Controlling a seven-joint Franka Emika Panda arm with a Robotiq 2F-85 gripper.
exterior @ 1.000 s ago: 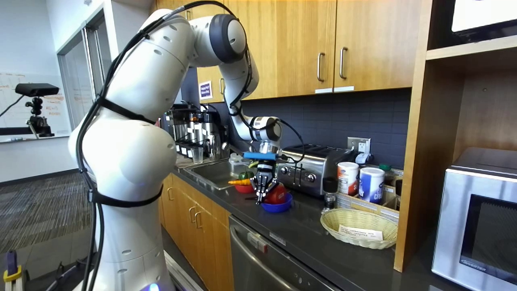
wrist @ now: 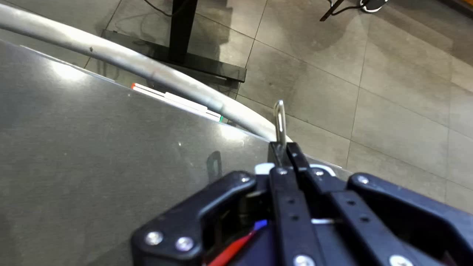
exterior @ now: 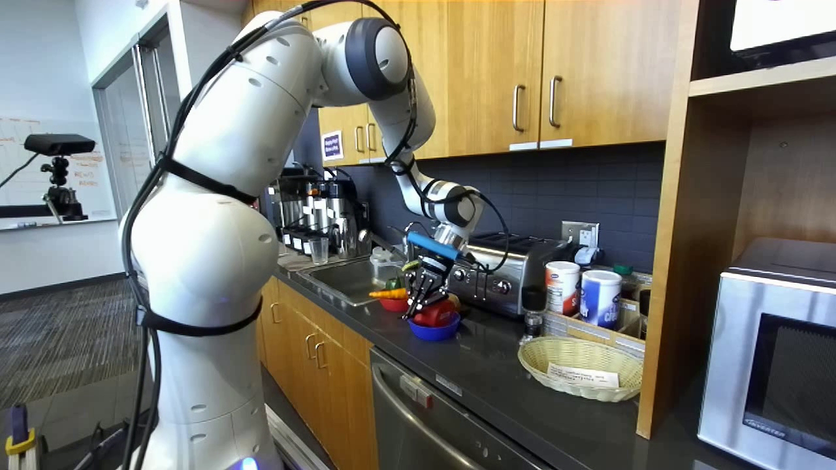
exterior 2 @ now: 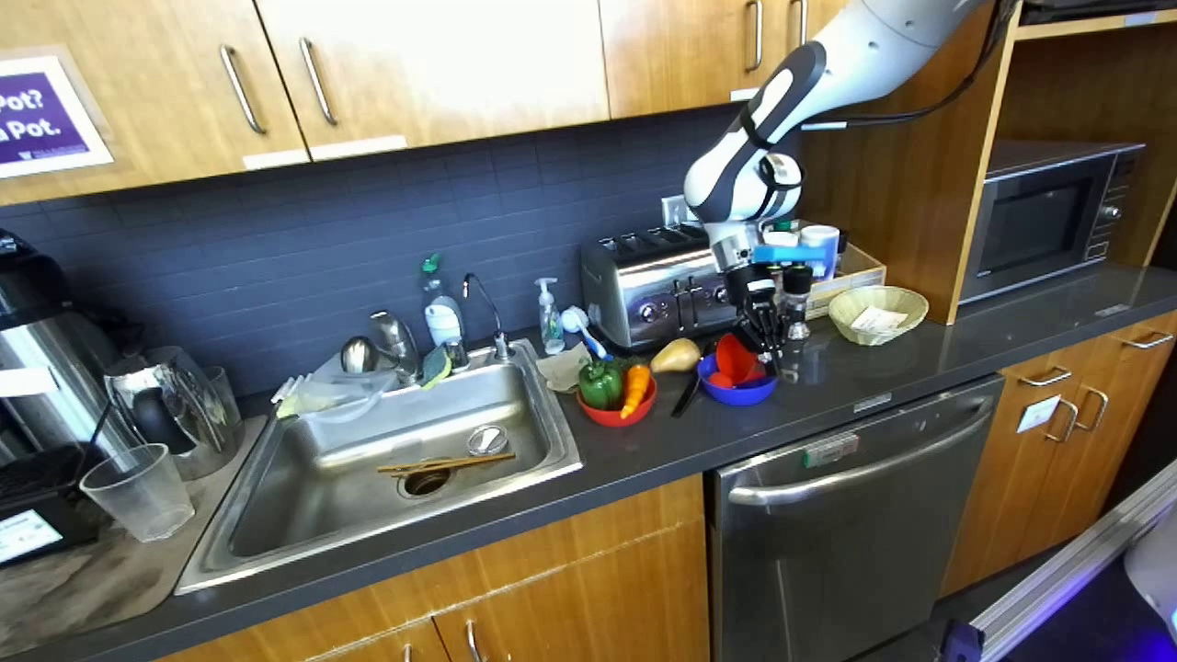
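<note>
In the wrist view my gripper is shut, its tips pinching a thin metal loop (wrist: 280,116) that sticks out ahead of them. Whether this loop ends the handle of the red scoop cannot be told. The red scoop (exterior 2: 737,359) stands tilted in the blue bowl (exterior 2: 742,393), right against my fingers; in the wrist view only a strip of red (wrist: 230,249) shows beneath the fingers. From the first exterior side, the gripper (exterior: 411,314) leans over the near left rim of the blue bowl (exterior: 433,332).
Left of the blue bowl, a red bowl (exterior 2: 615,418) holds a green pepper and a carrot. A pear-shaped item (exterior 2: 676,355) lies behind, near the toaster (exterior 2: 651,289). Rightward are a wicker basket (exterior 2: 879,307) and open counter. The dishwasher handle (wrist: 177,79) runs along the front.
My gripper has gone from nearly upright to tilted, its wrist shifted to the right. The blue bowl sits further left, closer to the red bowl. The fingers appear shut in both.
</note>
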